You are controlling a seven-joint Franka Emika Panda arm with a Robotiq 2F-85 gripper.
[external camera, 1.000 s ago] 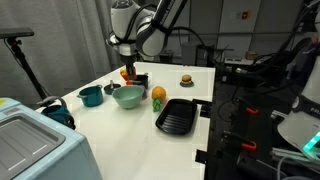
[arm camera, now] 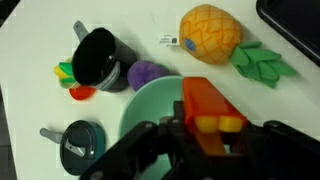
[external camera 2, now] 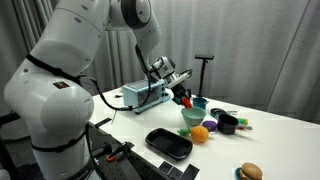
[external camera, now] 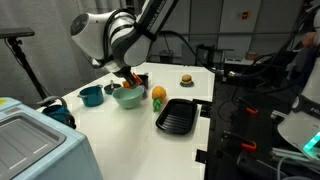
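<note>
A red-orange object [arm camera: 205,100] is held between the fingers of my gripper, which is shut on it in the wrist view. Below it lies a pale green bowl [arm camera: 148,100], partly covered by the object and the fingers. Exterior view 1 shows the gripper [external camera: 131,79] just above that bowl [external camera: 128,97]. In exterior view 2 the red-orange object [external camera 2: 187,101] appears at the bowl's [external camera 2: 194,117] upper edge; whether it touches the rim, I cannot tell.
Close to the bowl are a purple toy [arm camera: 147,74], a black pot [arm camera: 106,58] and an orange toy with green leaves [arm camera: 210,35]. A black tray [external camera: 178,117] lies nearer the front. Teal cups [external camera: 91,96] stand to the left, a toy burger [external camera: 186,80] farther right.
From left of the black pot, my gripper has moved slightly rightward, to above the green bowl. Orange-red shows at the gripper throughout. The bowl and tray have stayed in place.
</note>
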